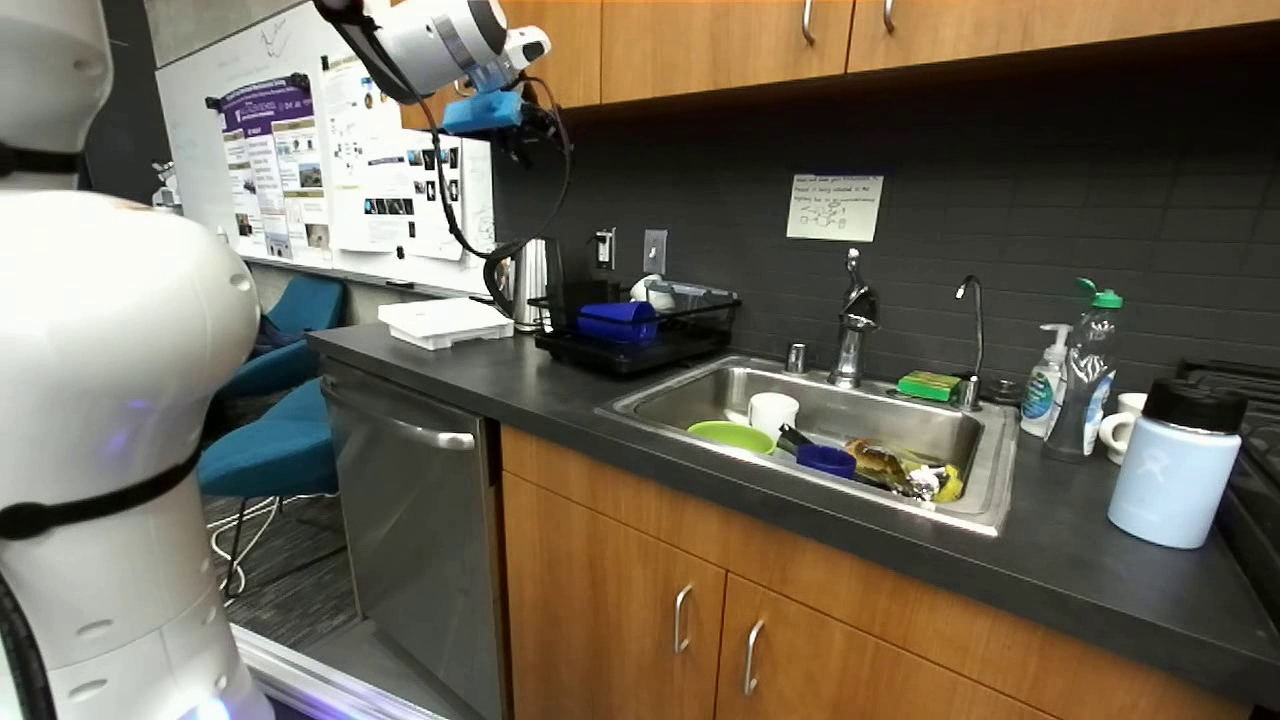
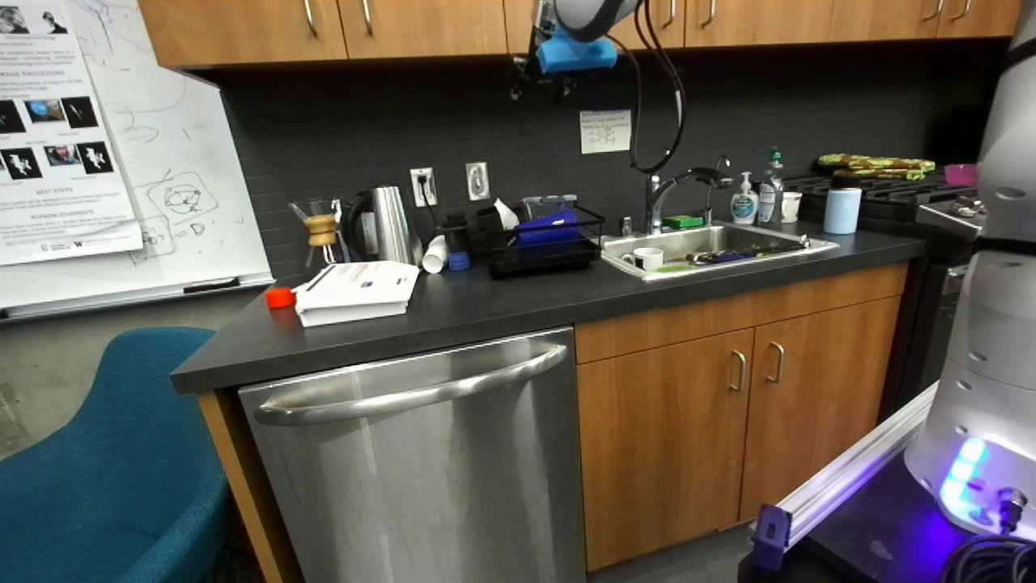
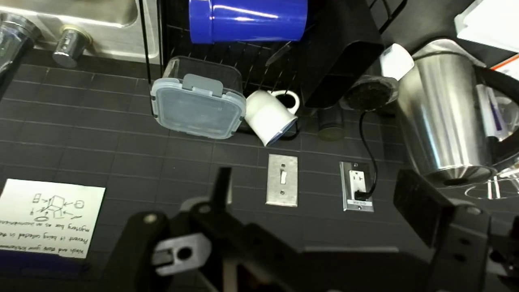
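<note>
My gripper is open, its two fingers wide apart with only the dark tiled wall, a light switch (image 3: 282,180) and an outlet seen between and beyond them. In the first exterior view the gripper (image 1: 524,146) hangs high by the upper cabinets, above the dish rack (image 1: 702,326) and kettle and well clear of both. The rack holds a blue cup (image 3: 253,20), a lidded clear container (image 3: 198,104) and a white mug (image 3: 269,116). Close to the rack stands the steel kettle (image 3: 445,114).
Dishes lie in the sink (image 1: 993,462), including a white mug (image 1: 771,412) and a green bowl (image 1: 729,437). Soap bottles and a light blue bottle (image 1: 1176,474) stand to its right. White boxes (image 2: 354,291) sit on the left counter. Cabinets (image 1: 720,54) hang close overhead.
</note>
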